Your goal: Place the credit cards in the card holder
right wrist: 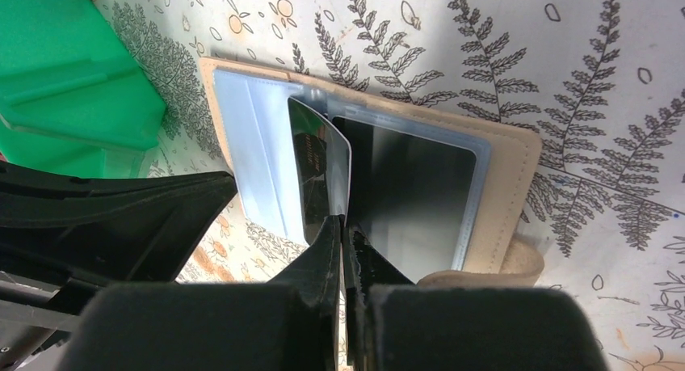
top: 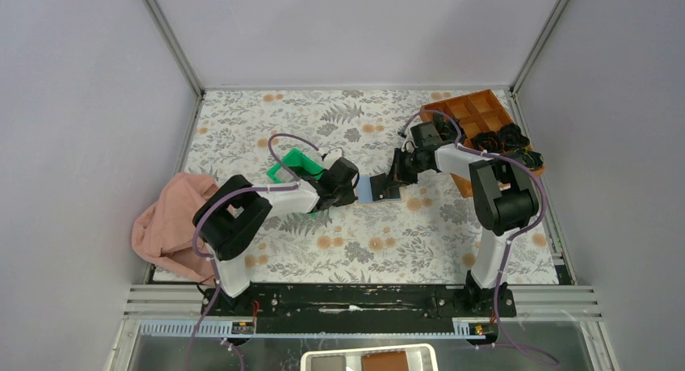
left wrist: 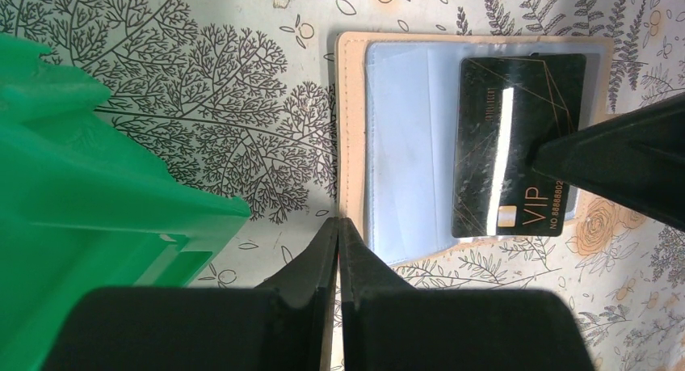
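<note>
The open card holder, tan outside with pale-blue lining, lies on the patterned table between my grippers. A black VIP card leans over it, its right edge raised beside the dark pocket in the right wrist view. My right gripper is shut on that raised edge near its middle; a thin pale line shows between the fingertips. At the holder's left border, my left gripper is shut, tips touching the tan rim. Whether the rim is pinched between them is unclear. The holder's near left corner is hidden.
Close to the left gripper stands a green container, partly under that arm. An orange compartment box with dark coiled items sits at the back right. Pink cloth lies at the left. The front middle table is clear.
</note>
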